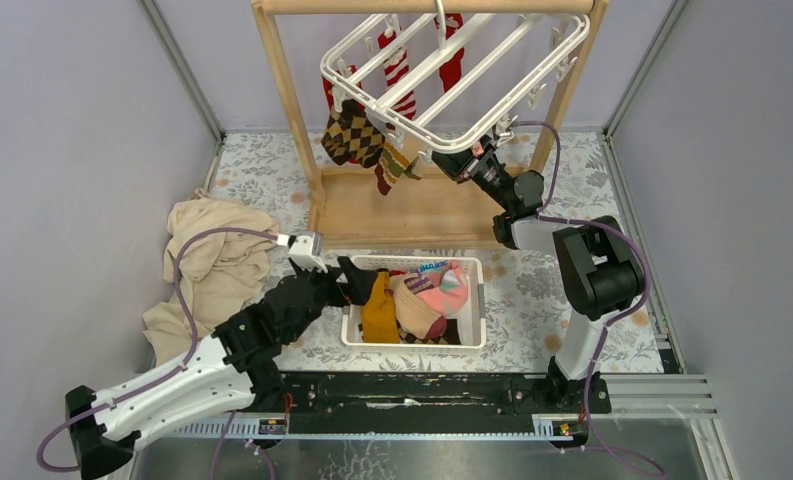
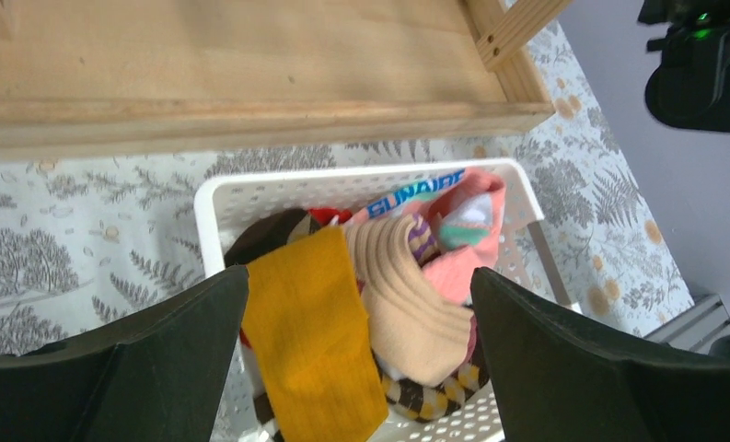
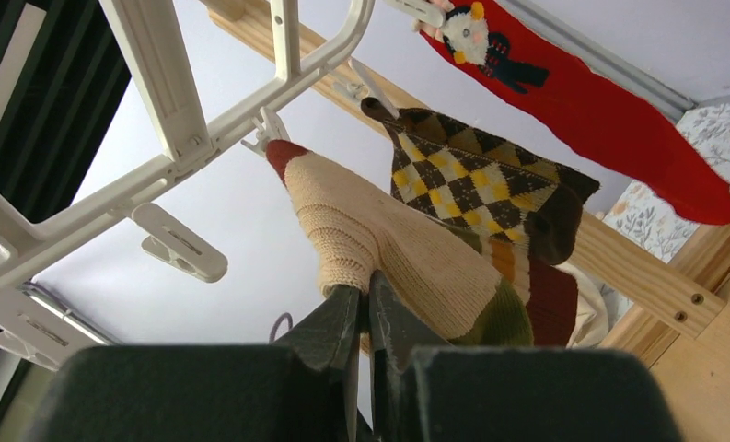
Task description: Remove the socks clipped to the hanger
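Observation:
Socks hang clipped to the white hanger. My right gripper is shut on a cream sock with red and olive ends, one end still at a clip. Beside it hang a checkered sock and a red sock; a striped one shows from above. My left gripper stands open over the white basket, which holds a mustard sock, a beige one and others.
A wooden frame carries the hanger, with its wooden base behind the basket. A beige cloth lies at the left. Patterned floor shows right of the basket.

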